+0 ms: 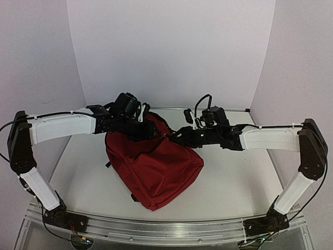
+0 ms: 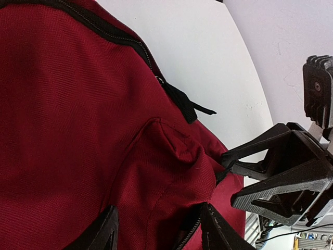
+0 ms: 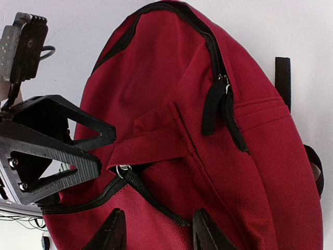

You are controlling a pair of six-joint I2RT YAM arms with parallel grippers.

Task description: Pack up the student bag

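A dark red bag (image 1: 161,174) with black zippers lies on the table, its front panel toward the near edge. Over its upper part my left gripper (image 1: 158,134) and right gripper (image 1: 171,137) face each other, nearly tip to tip. In the left wrist view the left gripper's fingers (image 2: 106,230) stand apart, with red cloth and a strip of zipper seen between them. The right gripper's fingers (image 3: 115,232) are apart too, above a black zipper pull (image 3: 153,200). Whether either touches the cloth, I cannot tell. The bag's inside is mostly hidden.
Another zipper end (image 3: 222,83) with loose black tabs shows on the bag's other side. A black strap (image 3: 283,80) sticks out past its edge. The white table (image 1: 237,182) is bare to the right, and grey walls enclose the sides and back.
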